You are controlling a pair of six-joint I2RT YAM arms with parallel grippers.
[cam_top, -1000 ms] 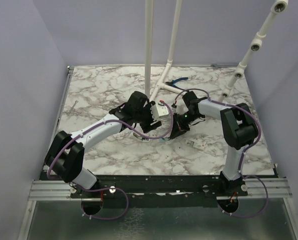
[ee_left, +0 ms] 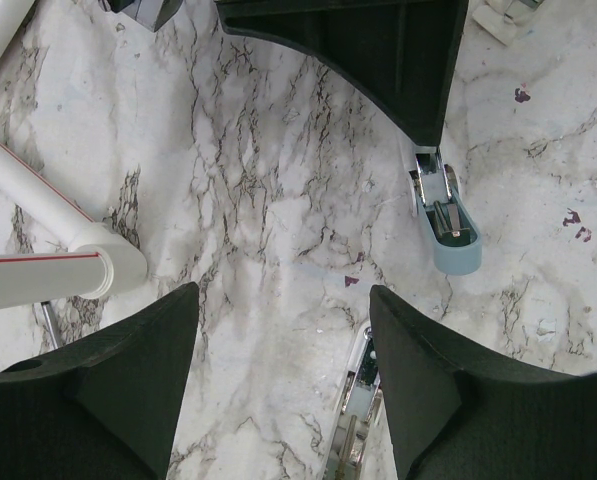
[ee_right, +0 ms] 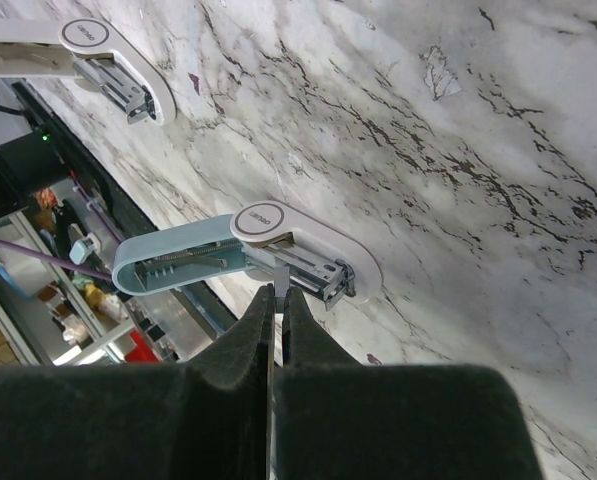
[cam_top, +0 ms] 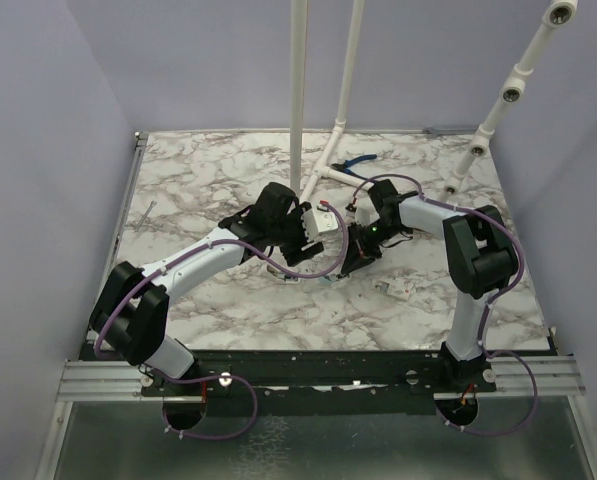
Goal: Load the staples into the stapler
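Observation:
A stapler with a light blue base (ee_right: 178, 240) and white top (ee_right: 323, 235) lies opened out on the table in the right wrist view, its metal magazine (ee_right: 313, 272) exposed. My right gripper is shut, its tips right at that magazine. A small grey piece shows at the tips; whether it is held or part of the magazine is unclear. In the left wrist view the right gripper hides much of this stapler's white end. My left gripper stands open, nothing between its fingers. A second stapler (ee_left: 353, 410) lies below it, partly hidden by a finger.
Pliers with blue handles (cam_top: 354, 162) lie at the back, near white pipes (cam_top: 323, 165). Small pale pieces (cam_top: 392, 290) lie to the right of the right gripper. A thin rod (cam_top: 145, 214) rests at far left. The front of the table is mostly clear.
The right arm has shifted very slightly to the right over the opened stapler. The left arm and the table objects look unmoved.

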